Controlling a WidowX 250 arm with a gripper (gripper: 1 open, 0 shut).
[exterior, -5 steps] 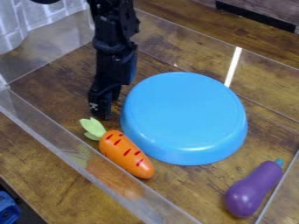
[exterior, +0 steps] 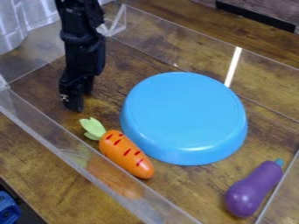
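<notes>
My black gripper (exterior: pixel 73 87) hangs low over the wooden floor of the enclosure at the upper left, left of a large blue disc (exterior: pixel 184 115), apart from it. Its fingertips are dark and small against the wood, so whether it is open or shut is unclear. An orange toy carrot (exterior: pixel 126 156) with a pale green top lies below the disc's left side. A purple toy eggplant (exterior: pixel 251 191) lies at the lower right.
Clear walls (exterior: pixel 146 206) border the wooden surface. Bare floor lies along the back and between the carrot and the eggplant.
The gripper has moved left, away from the blue disc. The disc, carrot and eggplant look unmoved.
</notes>
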